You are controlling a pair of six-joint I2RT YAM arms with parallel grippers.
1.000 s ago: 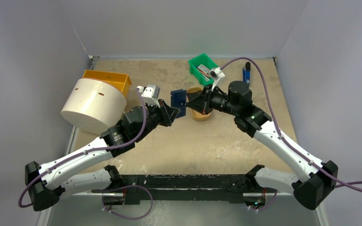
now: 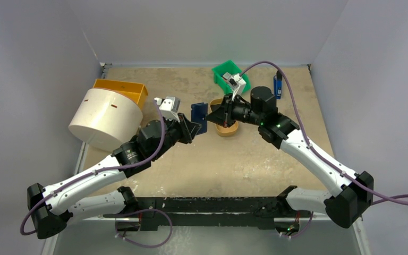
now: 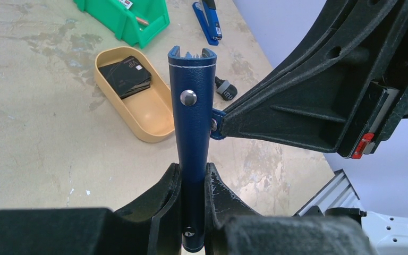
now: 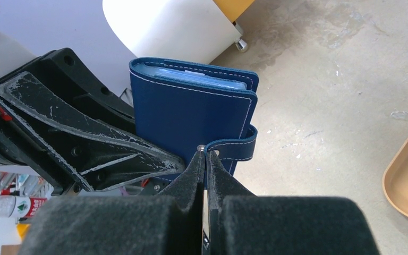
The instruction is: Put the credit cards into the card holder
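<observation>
The dark blue card holder [image 4: 191, 114] stands upright above the table, clear sleeves showing at its top edge. Its lower part is held in my left gripper, which is shut on it. Beside the holder's strap [image 4: 236, 146], my right gripper is shut, its fingertips touching the strap by the metal snap. Whether the strap is pinched between them I cannot tell. In the left wrist view, black cards [image 3: 125, 74] lie stacked in one end of a tan oval tray [image 3: 138, 127].
A green bin [image 2: 226, 69] with small items is at the back, a blue stapler [image 2: 277, 86] to its right. At left are a big white cylinder [image 2: 106, 117] and an orange bin [image 2: 125, 87]. The front of the table [image 2: 207, 170] is clear.
The right arm has shifted slightly left, staying against the holder's side. The holder and left gripper have moved only a touch left.
</observation>
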